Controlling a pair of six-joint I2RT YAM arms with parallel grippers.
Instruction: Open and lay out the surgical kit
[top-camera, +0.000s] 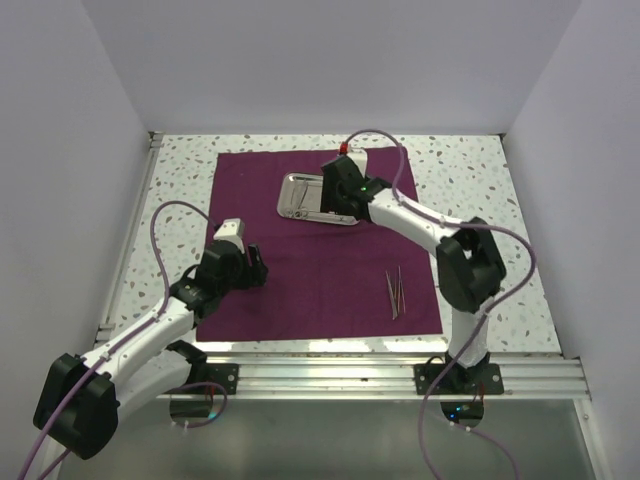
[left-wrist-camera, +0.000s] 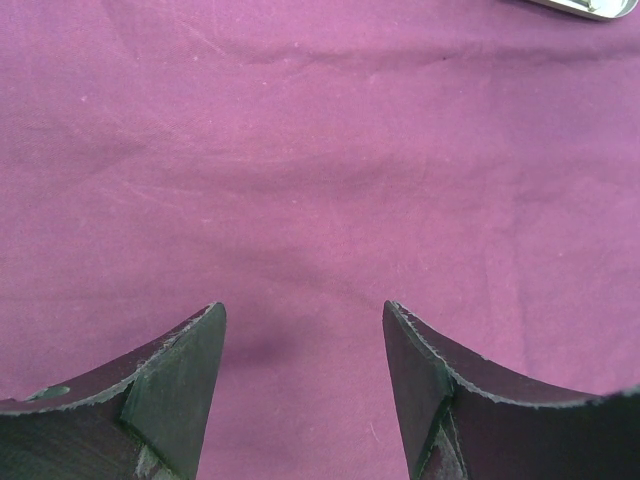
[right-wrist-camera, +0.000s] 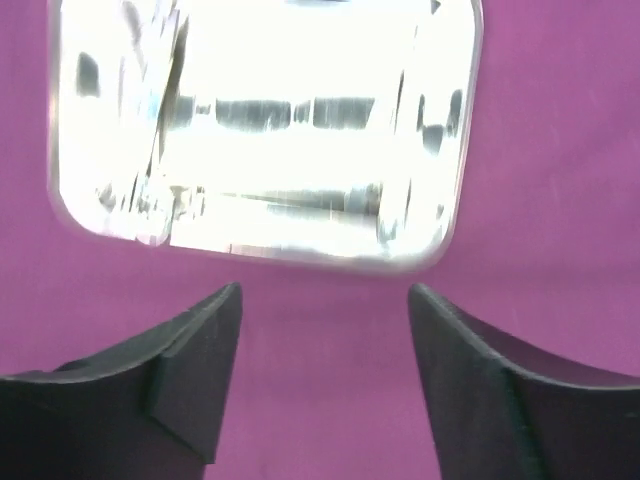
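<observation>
A steel tray (top-camera: 300, 210) (right-wrist-camera: 280, 150) with a few slim instruments in it sits on the upper purple cloth (top-camera: 310, 280). My right gripper (top-camera: 338, 195) hangs over the tray's right part, open, nothing between its fingers; its wrist view is blurred, with the tray just beyond the fingertips. My left gripper (top-camera: 256, 262) stands open over bare cloth at left, the tray's corner at the upper right of its view. Several thin instruments (top-camera: 395, 295) lie side by side on the cloth at lower right.
The speckled table top (top-camera: 480, 180) surrounds the cloth, with grey walls on the sides and back. The middle and lower left of the cloth are free apart from my left arm.
</observation>
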